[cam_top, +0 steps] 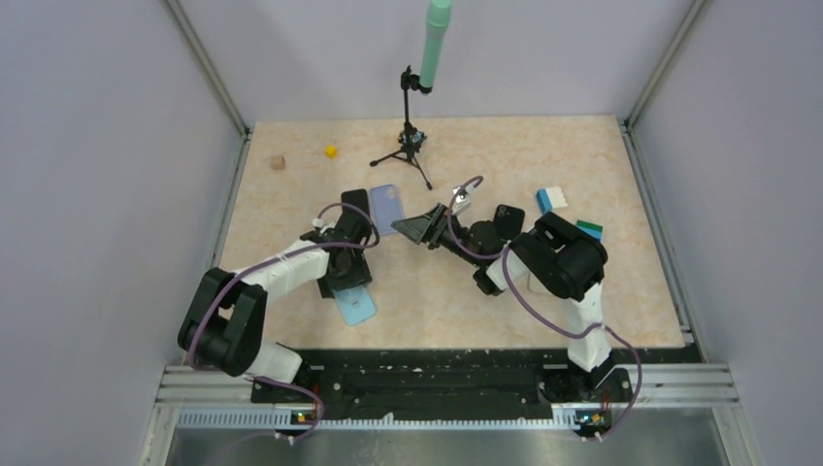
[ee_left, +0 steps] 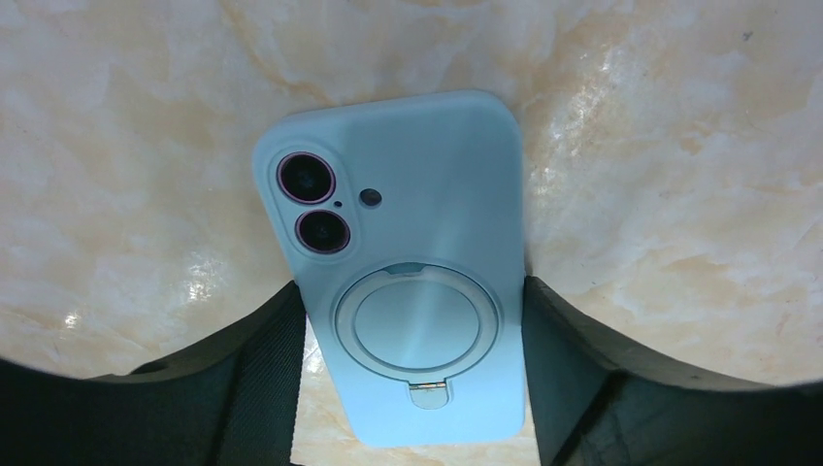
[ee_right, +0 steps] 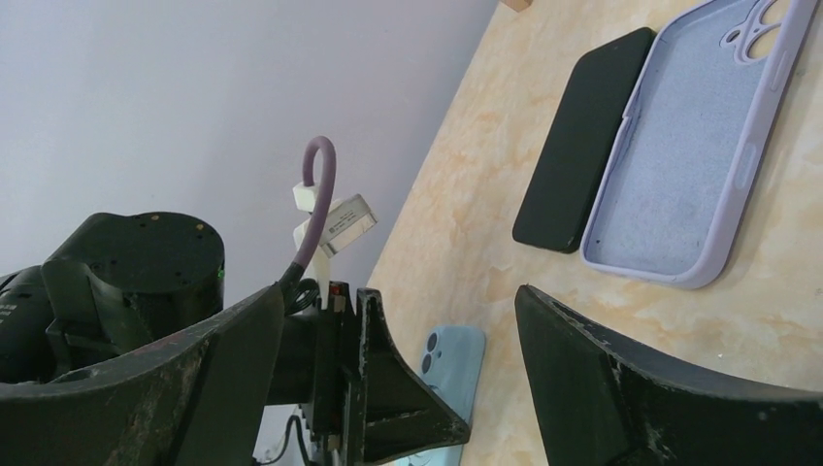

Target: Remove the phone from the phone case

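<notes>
A light blue phone case with a ring on its back lies flat on the table, back side up. Two purple-rimmed lenses of the phone show through its camera opening; the phone's screen side is hidden. My left gripper is part open, one finger by each long edge of the case, near its lower half. Whether the fingers touch the edges I cannot tell. My right gripper hangs nearer the table's middle, its fingers apart with nothing held between them.
Beyond the left gripper lie a dark phone and an empty lavender case, side by side. Another black phone lies beyond the right arm. A tripod stands at the back. Bare table separates the two grippers.
</notes>
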